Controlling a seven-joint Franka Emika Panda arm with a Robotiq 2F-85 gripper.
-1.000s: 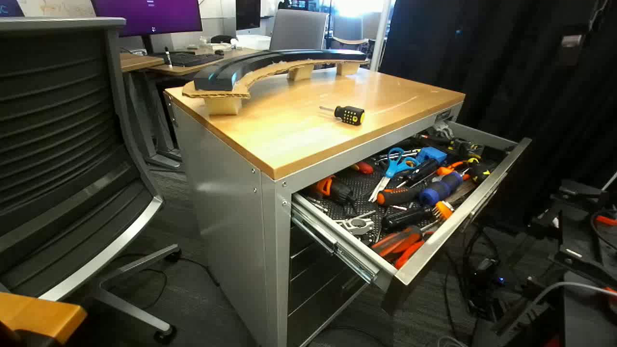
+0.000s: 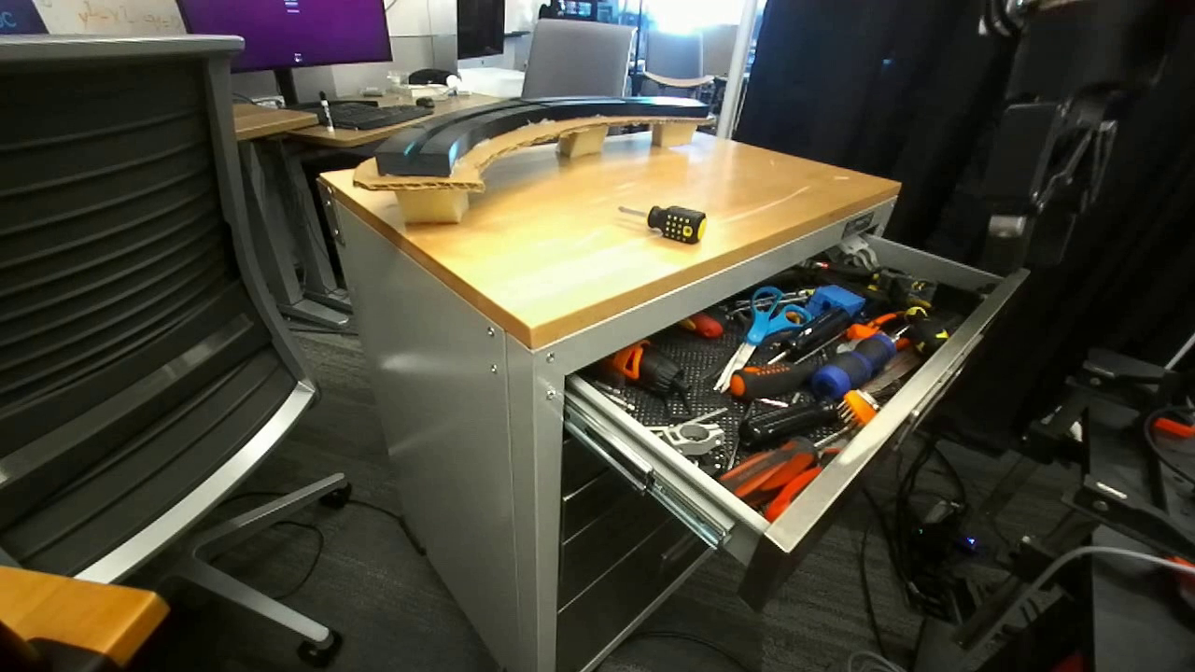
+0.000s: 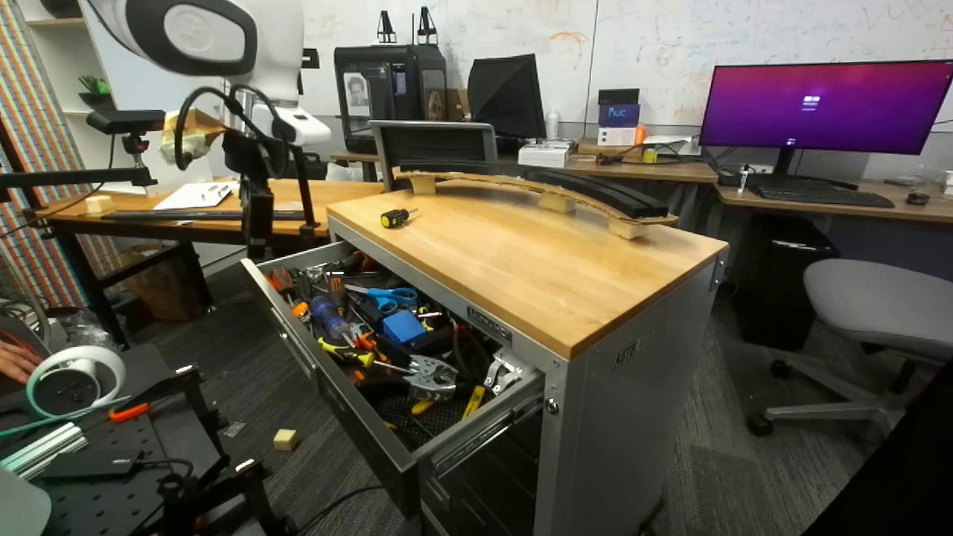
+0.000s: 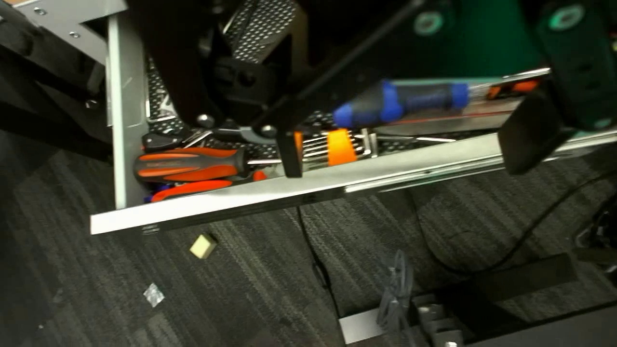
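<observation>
My gripper stands open, its two fingers spread wide with nothing between them. In exterior view 1 the dark gripper hangs at the upper right, beyond the drawer front and above its level. A pulled-out drawer holds many tools. Among them are blue scissors, a blue-and-black handle and orange-and-grey handled tools. On the wooden cabinet top lies a short black-and-yellow screwdriver. From the wrist, the drawer's front rim crosses below the fingers; the drawer's far part is hidden behind the gripper.
A curved black piece on cardboard rests on blocks along the cabinet's back edge. An office chair stands left of the cabinet. A small yellow block lies on the floor. The middle of the cabinet top is clear.
My arm and gripper have come down into exterior view 1 at the upper right, where mostly dark curtain showed before. The drawer, its tools and the screwdriver look unchanged.
</observation>
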